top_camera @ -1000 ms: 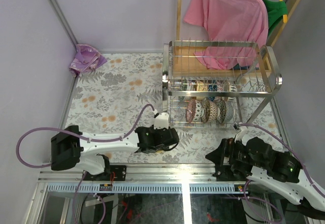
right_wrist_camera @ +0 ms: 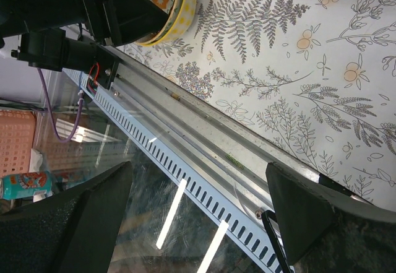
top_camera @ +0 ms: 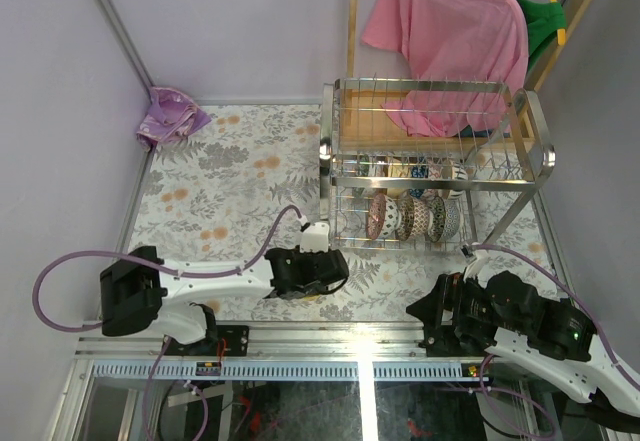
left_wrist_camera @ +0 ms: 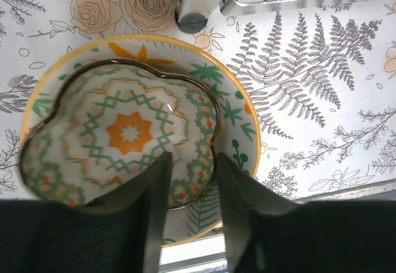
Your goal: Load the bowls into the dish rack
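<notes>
In the left wrist view, a wavy-rimmed bowl (left_wrist_camera: pixel 129 132) with an orange star sits tilted inside a wider yellow-rimmed bowl (left_wrist_camera: pixel 238 124). My left gripper is at its lower right rim, one finger over the inside and the other by the outer edge. A gap shows between these fingers, and whether they grip the wall is unclear. From above, the left arm hides the stack; a yellow-checked bowl (right_wrist_camera: pixel 186 17) shows beneath it in the right wrist view. The dish rack (top_camera: pixel 327 151) holds several bowls (top_camera: pixel 410 218). My right gripper stands open and empty over the front rail.
A rack leg (left_wrist_camera: pixel 197 13) stands close beside the bowl stack. The purple cloth (top_camera: pixel 170 118) lies at the back left, and a pink shirt (top_camera: pixel 450 21) hangs over the back of the rack. The patterned table (top_camera: pixel 230 176) is clear left of the rack.
The wavy-rimmed bowl has shifted and tilted within the wider bowl, and looks blurred. The right arm is still.
</notes>
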